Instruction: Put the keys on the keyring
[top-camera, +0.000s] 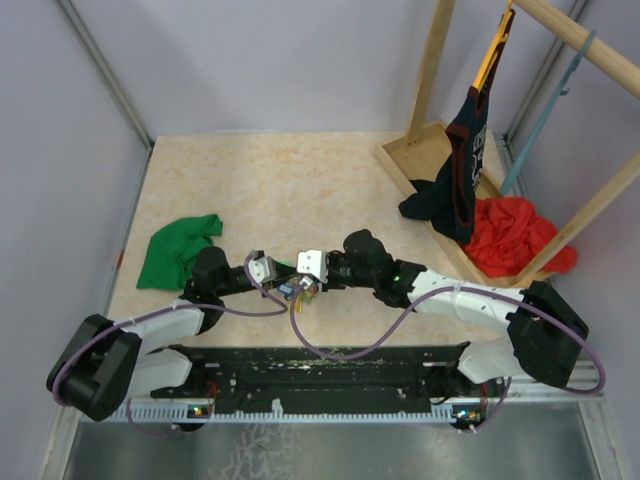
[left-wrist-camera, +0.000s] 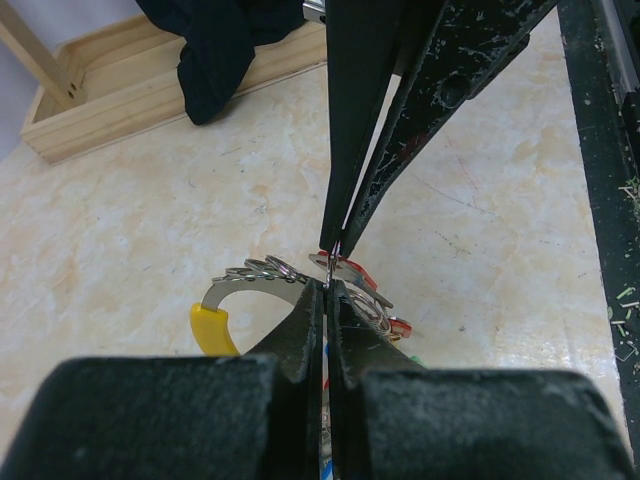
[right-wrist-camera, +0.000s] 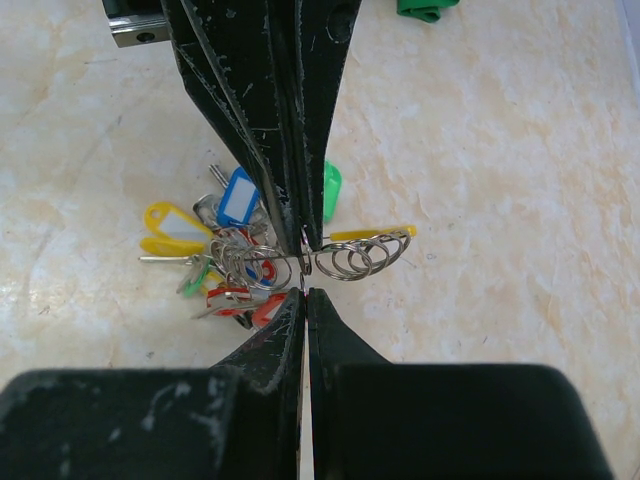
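Observation:
The two grippers meet at the table's front middle in the top view. In the left wrist view my left gripper is shut at a thin metal ring, with my right gripper shut just above it. Several wire rings (right-wrist-camera: 365, 255) and keys with coloured covers, among them a blue tag (right-wrist-camera: 238, 197), a yellow one (right-wrist-camera: 172, 220) and a red one (right-wrist-camera: 230, 300), hang around the fingertips. Whether each pair of fingertips grips the ring or a key is hard to tell; only thin metal shows at them.
A green cloth (top-camera: 175, 252) lies at the left. A wooden rack (top-camera: 410, 160) with a dark hanging bag (top-camera: 450, 190) and a red cloth (top-camera: 515, 240) stands at the right. The back middle of the table is clear.

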